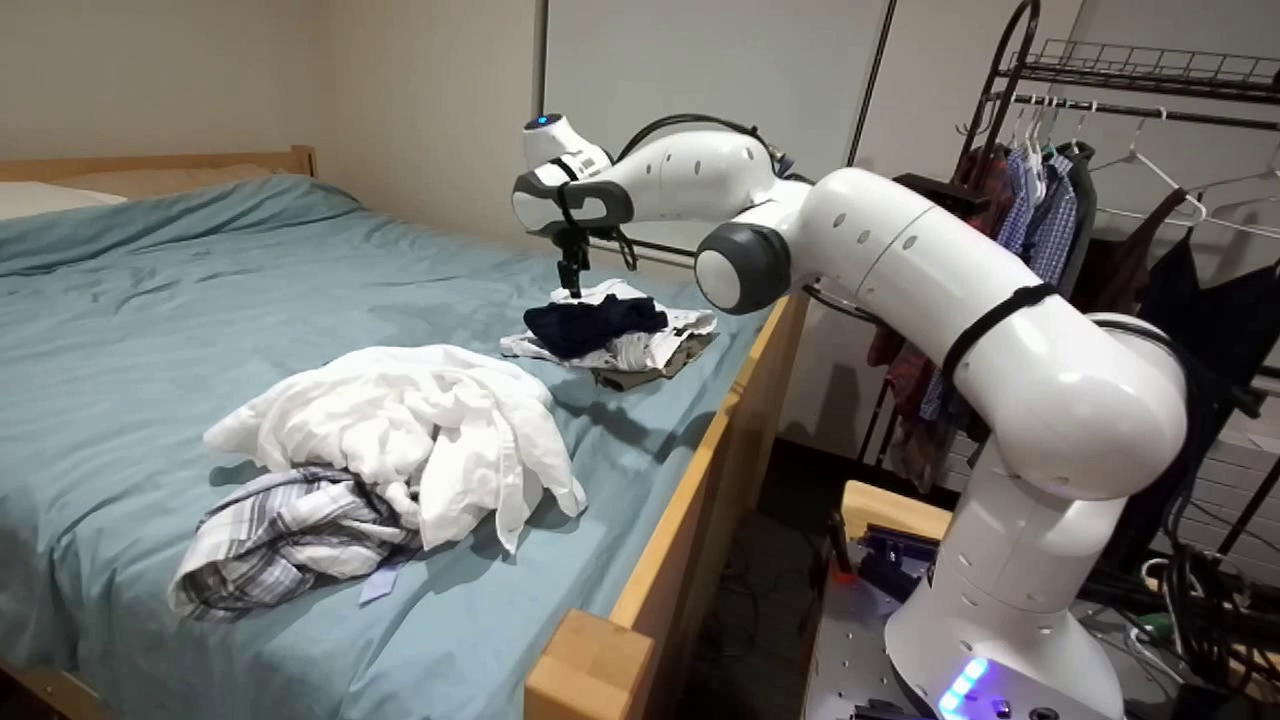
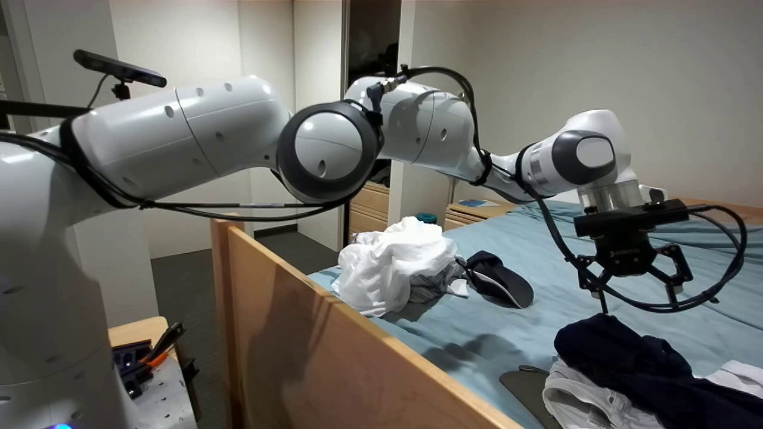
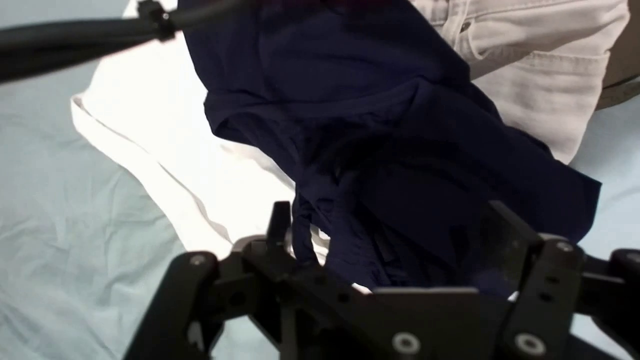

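A crumpled navy garment (image 3: 390, 138) lies on top of a small pile of clothes, above white cloth (image 3: 174, 150) and pale trousers (image 3: 540, 78). My gripper is open over the near part of the navy cloth, its fingers wide apart in the wrist view. From the other side, the gripper (image 2: 638, 304) points down just above the navy garment (image 2: 644, 364); one fingertip (image 2: 604, 307) is close to its upper edge, and I cannot tell whether they touch. In the first exterior view the gripper (image 1: 572, 286) is seen nearly edge-on above the pile.
A heap of white cloth (image 1: 408, 408) with a plaid shirt (image 1: 282, 540) lies nearer the bed's foot. Beside that heap sits a dark cap (image 2: 501, 279). The wooden bed rail (image 1: 696, 480) runs between my base and the mattress. Much of the blue sheet (image 1: 240, 288) is bare.
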